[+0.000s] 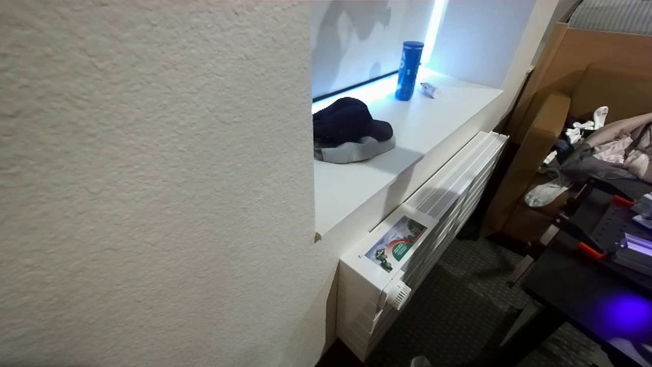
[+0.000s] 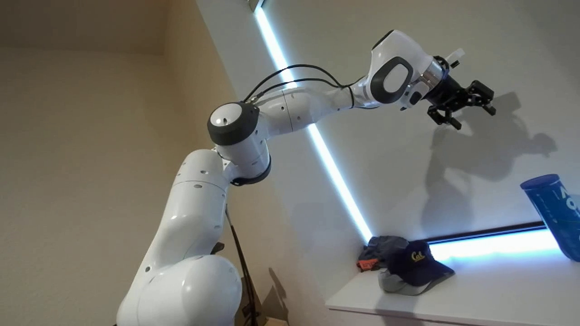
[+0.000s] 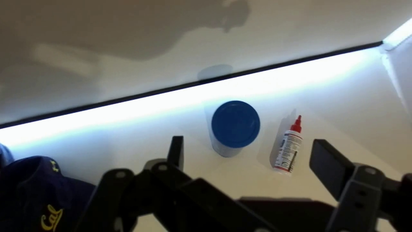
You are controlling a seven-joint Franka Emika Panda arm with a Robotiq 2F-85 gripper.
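My gripper (image 2: 474, 117) hangs in the air above the window sill, open, with nothing between its fingers. In the wrist view the two finger pads (image 3: 176, 152) stand wide apart. A blue cylindrical can (image 3: 235, 124) stands upright on the sill, seen from above and beyond the gap between the fingers; the same can (image 1: 409, 71) shows near the far end in exterior view 1. Just right of it lies a white bottle (image 3: 288, 151) with a red nozzle. A navy cap (image 3: 29, 197) with yellow lettering sits at the lower left, resting on a grey one (image 2: 399, 284).
The white sill (image 1: 452, 116) runs along a wall with a bright light strip (image 2: 337, 179). Bare sill lies between the caps and the can. Below the sill is a radiator (image 1: 452, 189); a dark table (image 1: 568, 287) stands at the right.
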